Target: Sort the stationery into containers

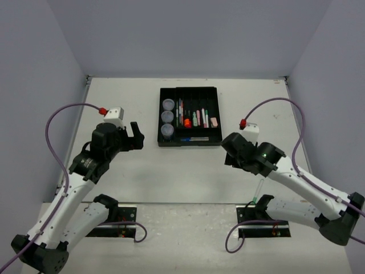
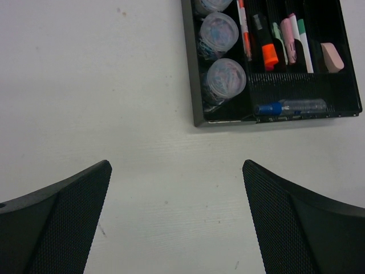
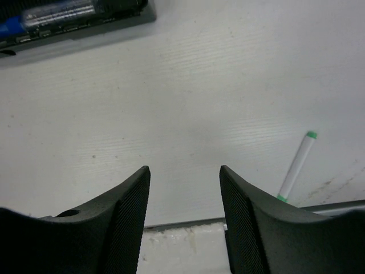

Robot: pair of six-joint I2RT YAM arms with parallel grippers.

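Observation:
On the white table stands a black compartment tray [image 1: 161,114]. Its left column holds clear jars [image 2: 226,78]; other sections hold pens, an orange-and-black marker [image 2: 266,45], an eraser [image 2: 332,57] and a blue-capped clear item [image 2: 292,107]. A white pen with green ends [image 3: 297,166] lies on bare table near the front right edge, right of my right gripper. That gripper is open and empty, above the table between tray and pen. My left gripper, also open and empty, hovers left of the tray.
Bare table [image 1: 165,177] stretches in front of the tray, with more free room on both sides. Grey walls [image 1: 188,40] enclose the back and sides. The table's front edge shows in the right wrist view, close to the pen.

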